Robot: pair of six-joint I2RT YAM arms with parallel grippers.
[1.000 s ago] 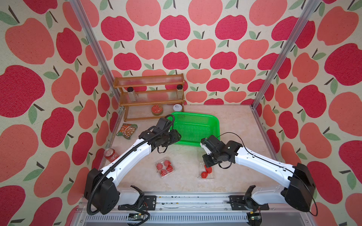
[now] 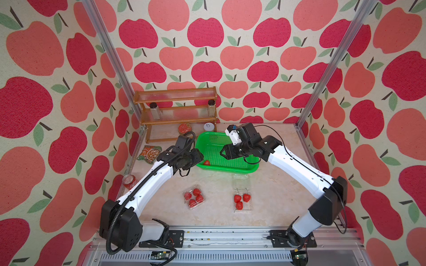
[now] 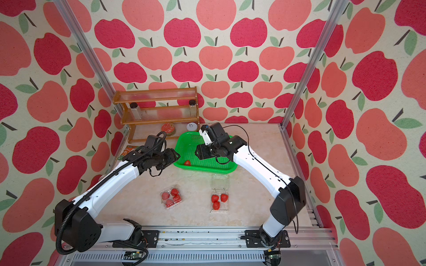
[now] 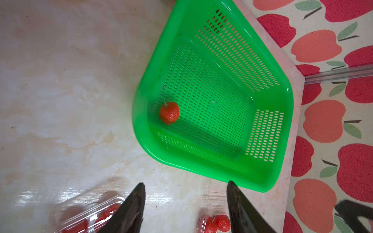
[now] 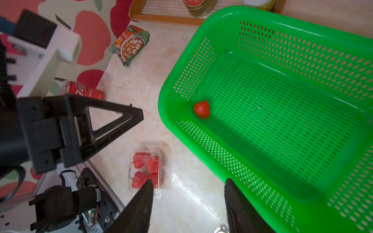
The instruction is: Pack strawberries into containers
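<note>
A single red strawberry [image 5: 201, 109] with a thin stem lies in the near left corner of the green basket [image 5: 264, 124]. My right gripper hangs over the basket in the top left view, its fingers apart and nothing between them. At the basket's left end is my left gripper, open and empty. Two clear containers stand on the table in front. The left container [image 5: 157, 188] holds several strawberries and looks lidded. In the right container [image 2: 249, 206] sit 3 strawberries, its clear lid [image 2: 241, 180] folded open toward the basket.
A wooden shelf [image 2: 177, 116] with jars and tins stands at the back left. A snack packet [image 5: 131, 44] and a red can [image 5: 82, 90] lie along the left side. The table right of the basket is bare.
My right gripper has gone from the right container up and back over the basket. That container shows 3 strawberries. My left gripper has shifted slightly left, uncovering the strawberry in the basket.
</note>
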